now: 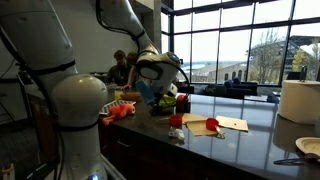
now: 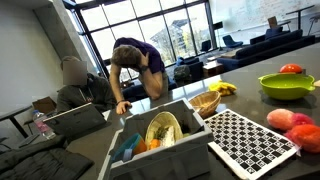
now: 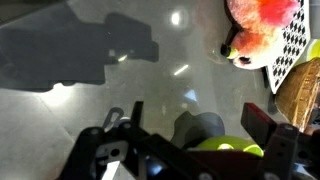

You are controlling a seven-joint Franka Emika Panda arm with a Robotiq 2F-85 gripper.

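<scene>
My gripper is open in the wrist view, its dark fingers set wide apart with bare dark table visible between them. At the lower edge of that view, a green bowl point(image 3: 232, 144) shows partly, close to the gripper and largely covered by it. In exterior view 1 the gripper point(image 1: 157, 100) hangs low over the table's near-left part, beside the green bowl point(image 1: 168, 108), which the arm partly hides. Exterior view 2 shows the green bowl point(image 2: 286, 87) on the table but no gripper.
A pink-orange plush point(image 3: 262, 32) lies by a checkered white sheet point(image 3: 288, 40) and a woven basket point(image 3: 298, 94). Red dishes point(image 1: 176, 121) and flat tan sheets point(image 1: 201, 129) lie on the table. A grey bin point(image 2: 165, 160) holds several items. The table's right side in exterior view 2 holds the green bowl, the pink-orange plush and the checkered sheet.
</scene>
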